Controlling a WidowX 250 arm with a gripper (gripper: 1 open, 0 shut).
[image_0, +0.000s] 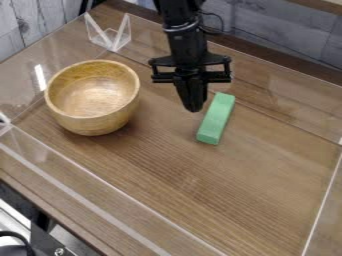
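The black gripper (190, 100) hangs over the table at upper middle, its fingers close together with nothing visible between them. Just right of and below its tips lies a flat light-green block (217, 119). A tan wooden bowl (92, 98) stands on the left, apart from the gripper.
The wooden table (187, 200) is clear across the front and right. A clear, angular plastic object (110, 36) is near the back left edge. A black item (14, 243) shows at the lower left corner, beyond the table edge.
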